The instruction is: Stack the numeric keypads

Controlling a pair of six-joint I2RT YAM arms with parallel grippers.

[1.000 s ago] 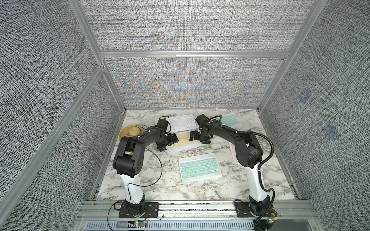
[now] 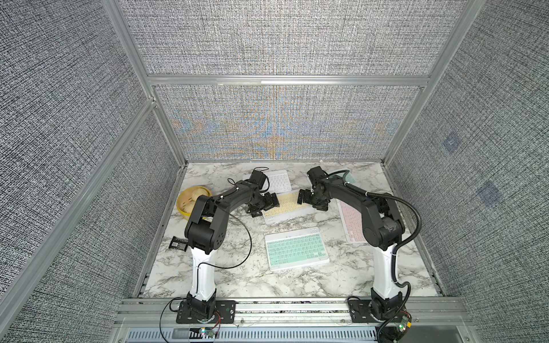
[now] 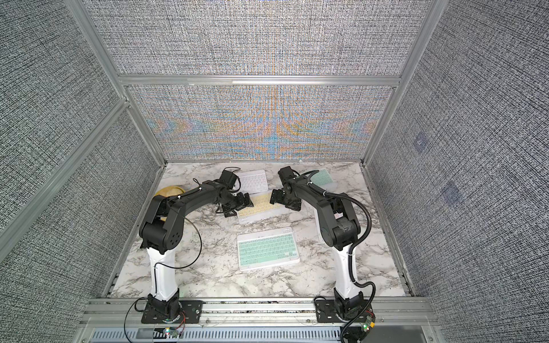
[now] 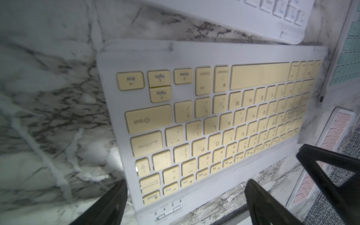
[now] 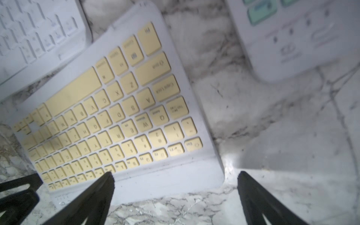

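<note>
A white keyboard with yellow keys point(image 2: 290, 207) lies in the middle of the table. My left gripper point(image 2: 266, 207) is over its left end and my right gripper point(image 2: 312, 201) over its right end. Both are open, their dark fingers point(image 4: 112, 204) wide apart in each wrist view. Whether the fingertips touch the yellow keyboard, I cannot tell. A white keyboard point(image 2: 279, 181) lies just behind it, and a teal keyboard point(image 2: 296, 249) in front. At the right is a pink keyboard point(image 2: 351, 221), partly hidden by my right arm; behind that arm, a second teal one point(image 3: 322, 177).
A yellow bowl point(image 2: 179, 204) stands at the left, partly behind my left arm. A small black packet point(image 2: 177, 244) lies near the left edge. The marble table point(image 2: 243, 268) is bare around the front teal keyboard.
Both grippers have moved to the right and slightly back, and the yellow keyboard has shifted along with them. The front teal keyboard has stayed in place.
</note>
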